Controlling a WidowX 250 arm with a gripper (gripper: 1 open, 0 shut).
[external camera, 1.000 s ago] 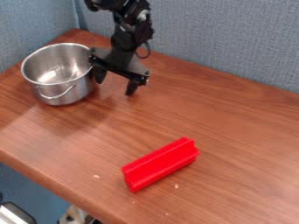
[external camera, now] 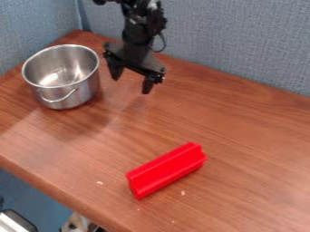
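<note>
A black robot gripper [external camera: 130,76] hangs from the top of the camera view, its fingers apart and open, just right of a steel pot [external camera: 61,86] with a wire handle on the left of the table. Nothing shows between the fingers. A red bar-shaped block [external camera: 165,170] lies toward the front of the table, well away from the gripper.
The wooden table [external camera: 242,136] is clear in the middle and right. Blue-grey padded walls [external camera: 230,45] border it at the back and left. The table's front edge runs along the lower left.
The gripper has shifted to the right and slightly up, away from the pot. The pot and red block look unmoved.
</note>
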